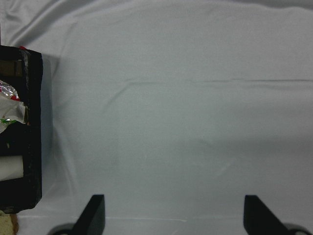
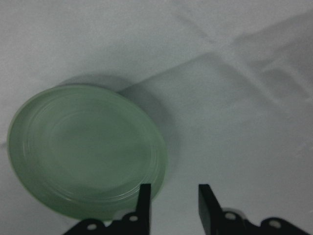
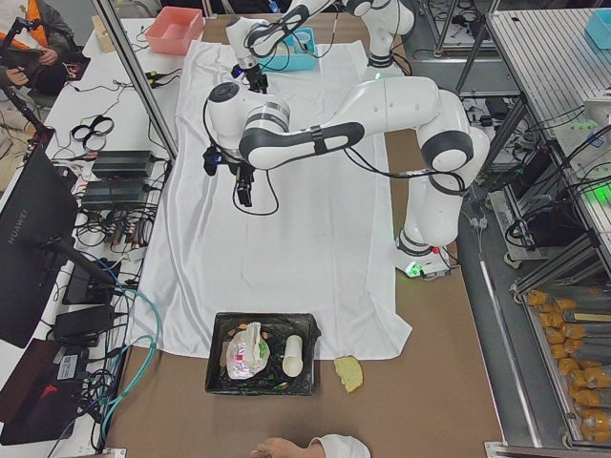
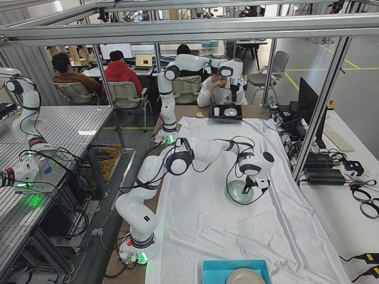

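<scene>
A green plate (image 2: 85, 147) lies on the white cloth, also seen under my arm (image 4: 234, 186) in the right camera view. My right gripper is open just beside the plate's rim, with nothing between its fingers. My left gripper stands open over bare cloth. At the left of the left wrist view is a black tray (image 1: 33, 127) holding a crumpled wrapper (image 1: 11, 110) and a white cylinder (image 1: 10, 167).
A yellow bread slice (image 3: 348, 372) lies on the brown table beside the tray. A blue bin (image 4: 210, 272) with a beige plate (image 4: 244, 278) stands at the opposite end. A person's hand (image 3: 272, 448) is at the table edge. Much cloth is clear.
</scene>
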